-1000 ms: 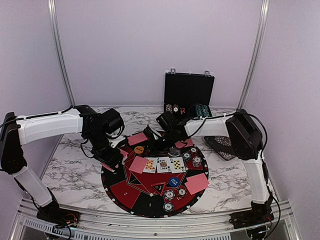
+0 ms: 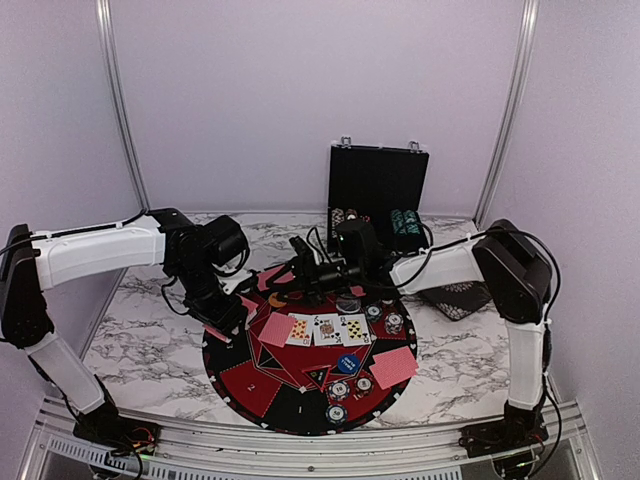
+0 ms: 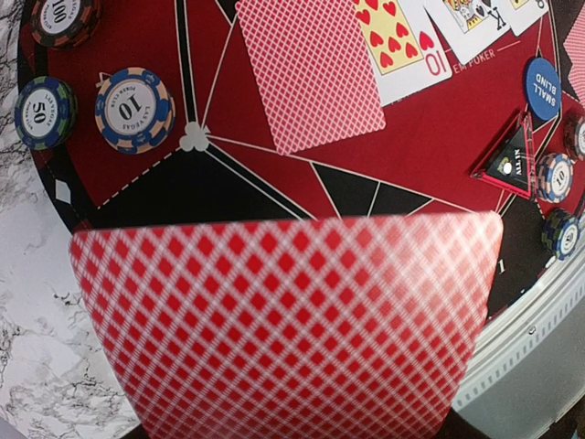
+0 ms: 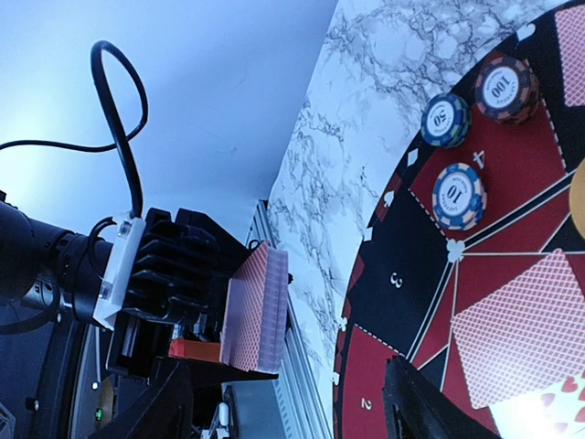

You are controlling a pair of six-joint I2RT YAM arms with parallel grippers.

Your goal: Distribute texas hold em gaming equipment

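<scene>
My left gripper (image 2: 238, 306) is shut on a deck of red-backed cards (image 3: 283, 311), held over the left side of the round poker mat (image 2: 250, 380); the deck fills the lower left wrist view. My right gripper is open over the mat's centre, its fingertips at the bottom of the right wrist view. Face-up cards (image 2: 326, 330) lie in a row at the middle, beside a red-backed card (image 4: 516, 325). Chip stacks (image 3: 132, 108) of several values, a blue small blind disc (image 3: 541, 87) and an all-in triangle (image 3: 507, 163) also lie on the mat.
An open black chip case (image 2: 376, 180) stands at the back. A black patterned object (image 2: 455, 298) lies right of the mat, partly behind my right arm. Marble table (image 2: 140, 330) is clear at the left and front right.
My right arm has risen and shifted right over the last second, away from the mat's middle. The left arm with its deck is nearly still.
</scene>
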